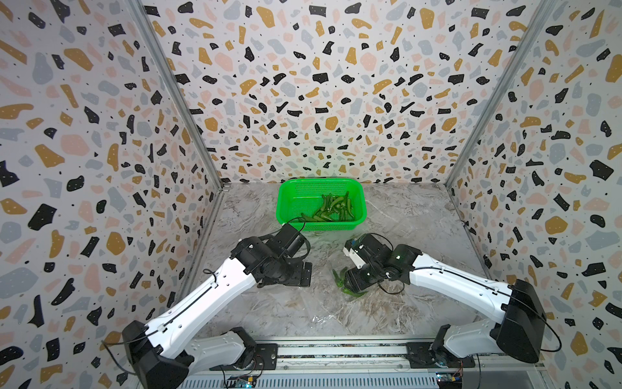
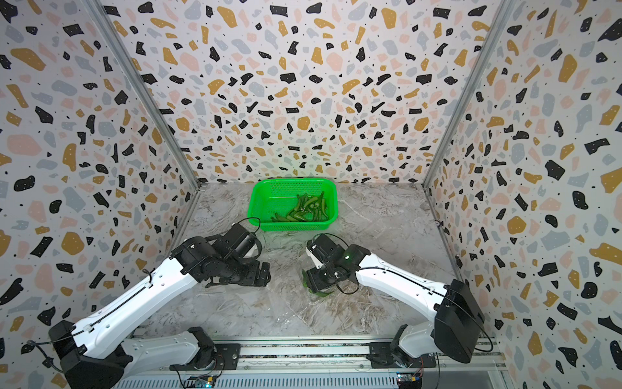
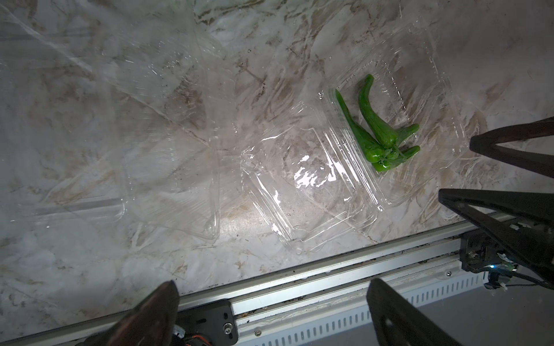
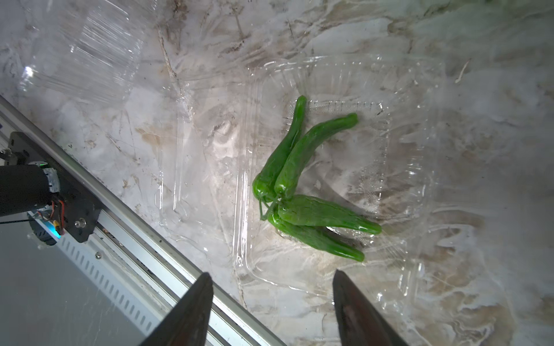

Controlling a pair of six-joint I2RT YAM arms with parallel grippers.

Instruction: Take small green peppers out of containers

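Several small green peppers (image 4: pixel 300 155) lie fanned out, with their stem ends together, in a clear open plastic container (image 4: pixel 409 150). In the left wrist view, the same peppers (image 3: pixel 375 124) rest near the hinge side of that container. My right gripper is over the table by them, open and empty. In the top left view, its body partly hides the peppers (image 1: pixel 338 277). My left gripper stands open to the left, with nothing between its fingers. At the back, a green basket (image 1: pixel 285 194) holds more green peppers (image 1: pixel 335 207).
The container's clear lid (image 3: pixel 300 167) lies folded open beside it. Further left, more clear plastic containers (image 3: pixel 167 144) stand on the table and are hard to see. A metal rail (image 3: pixel 346 253) runs along the front edge. Bare table (image 1: pixel 414 207) shows right of the basket.
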